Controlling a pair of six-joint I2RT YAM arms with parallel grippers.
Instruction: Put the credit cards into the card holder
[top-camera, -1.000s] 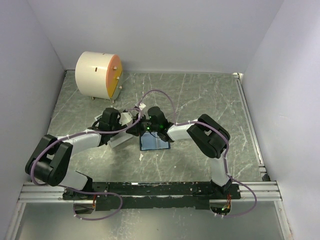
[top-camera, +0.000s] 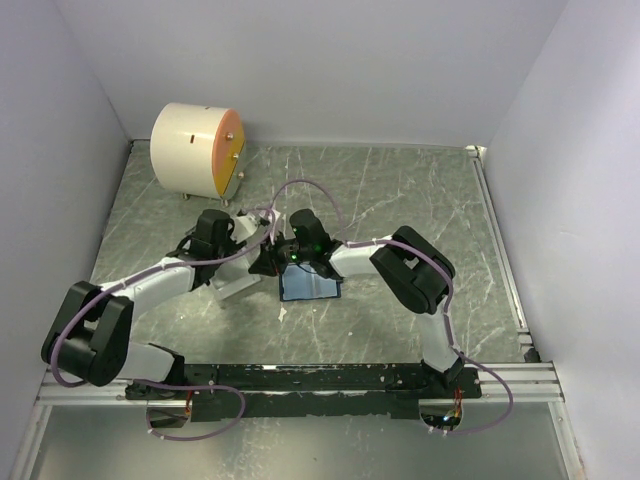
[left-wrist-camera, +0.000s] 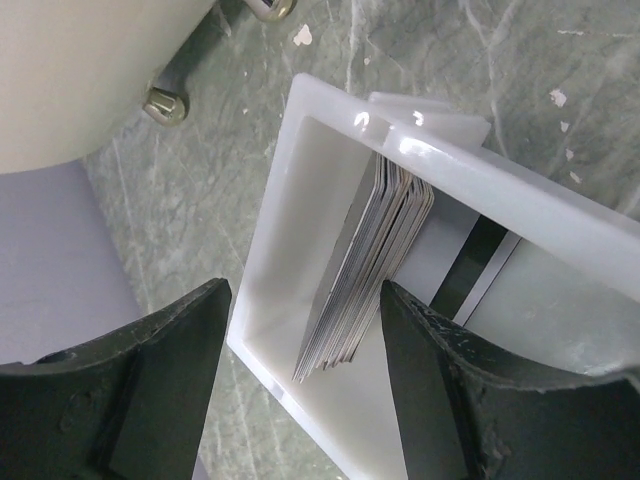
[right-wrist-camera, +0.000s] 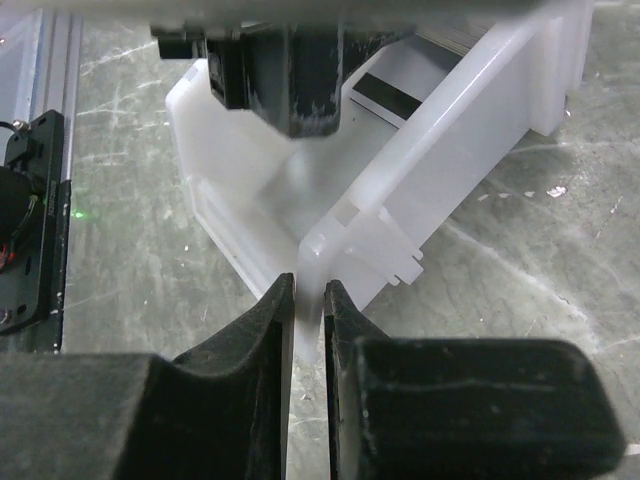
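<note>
In the left wrist view, a stack of thin cards (left-wrist-camera: 375, 255) stands on edge inside a white plastic tray (left-wrist-camera: 285, 200). My left gripper is part open just below the stack, one fingertip beside the cards. In the right wrist view my right gripper is shut on the rim of that same white tray (right-wrist-camera: 400, 160). A blue flat item (top-camera: 310, 288) with a dark edge, possibly the card holder, lies under the right arm in the top view.
A cream cylinder (top-camera: 185, 150) with an orange and yellow face stands at the back left. The right half of the marble table is clear. Walls enclose the sides and back.
The left arm has shifted slightly toward the left in the top view. The right arm has moved only slightly.
</note>
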